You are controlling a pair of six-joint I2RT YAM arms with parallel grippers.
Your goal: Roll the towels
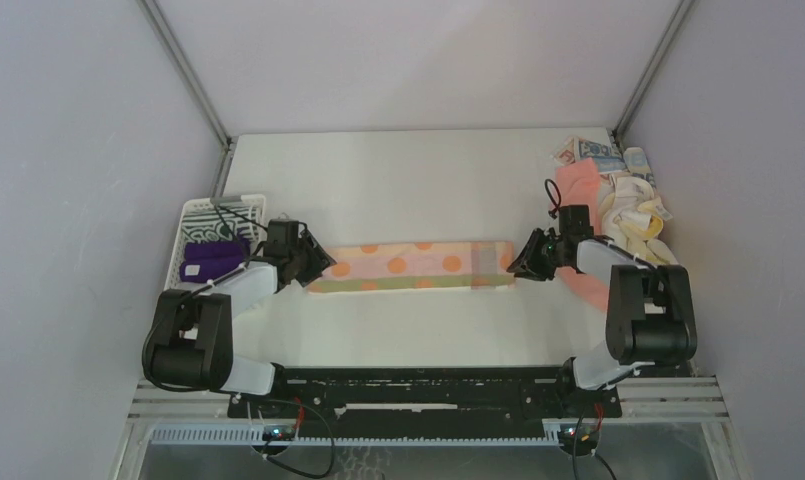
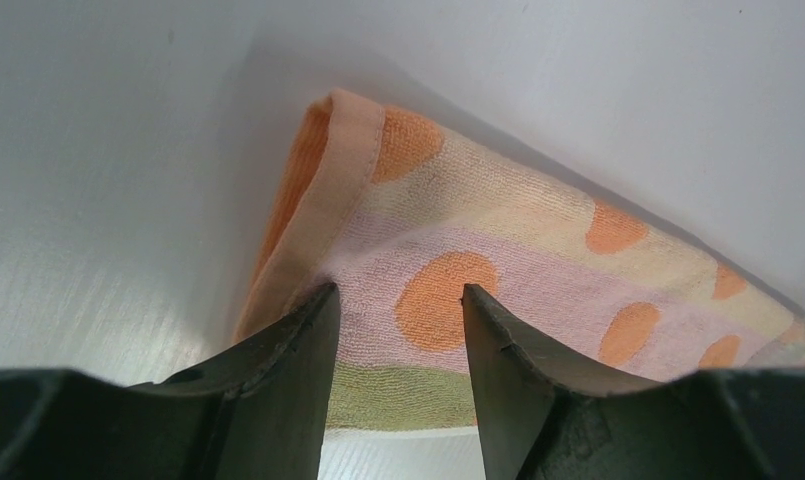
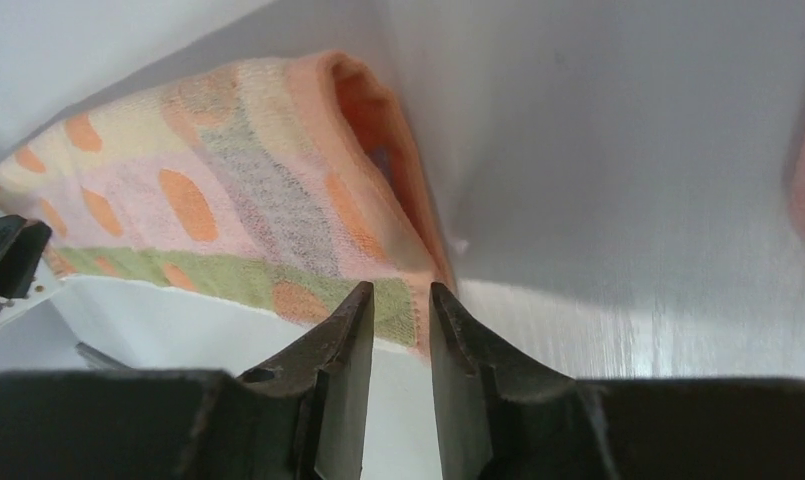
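Observation:
A peach, pink and green towel with orange spots (image 1: 413, 265) lies folded into a long flat strip across the table. Over its left end stands my left gripper, its fingers apart; the end's folded edge shows beside the left finger (image 2: 318, 335). At the opposite end my right gripper is narrowly open, and the towel's right edge (image 3: 403, 225) runs down between its fingers in the right wrist view. Whether cloth touches the finger pads cannot be told.
At the far left a white basket (image 1: 175, 245) holds a purple towel (image 1: 214, 262) and a striped one. A pile of cloths (image 1: 633, 215) with a pink towel (image 1: 578, 185) lies along the right side. Bare table (image 1: 398, 180) is free behind and in front of the strip.

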